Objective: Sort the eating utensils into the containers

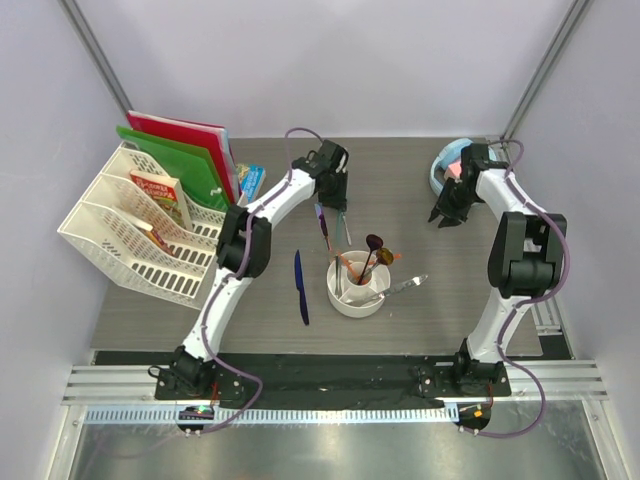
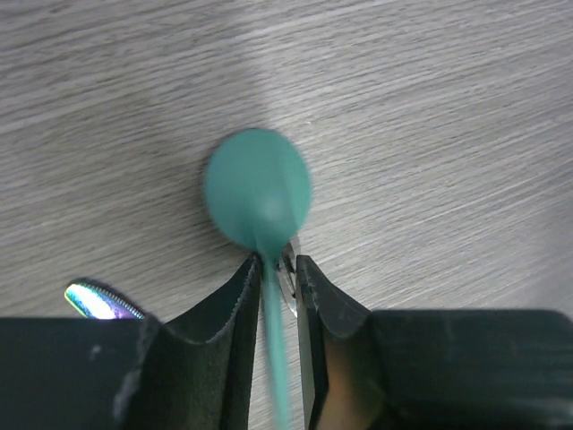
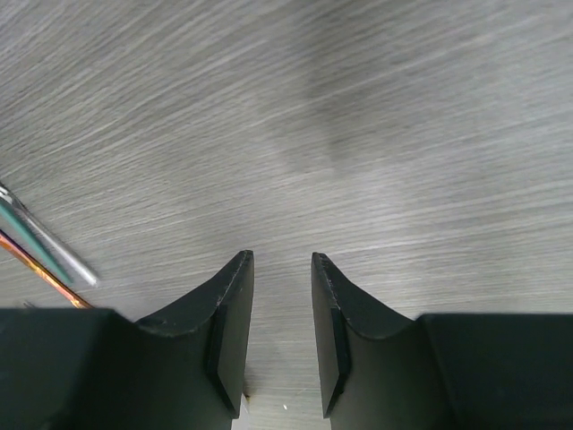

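In the left wrist view a teal spoon (image 2: pixel 258 190) lies with its handle running between the fingers of my left gripper. A thin silver utensil (image 2: pixel 287 278) lies close along it. The fingers are part open, with a narrow gap; contact cannot be told. An iridescent utensil (image 2: pixel 98 300) lies to the left. My right gripper is open and empty above bare table. A blue knife lies left of a white bowl (image 1: pixel 347 309), which bears an inner cup (image 1: pixel 357 293), dark spoons (image 1: pixel 374 242) and a silver knife (image 1: pixel 405 285).
A white rack (image 1: pixel 130 240) with books and folders fills the left side. At the far right, a pale blue container (image 1: pixel 437 172) stands behind my right gripper. Between the bowl and the right arm, the table (image 1: pixel 440 320) is clear.
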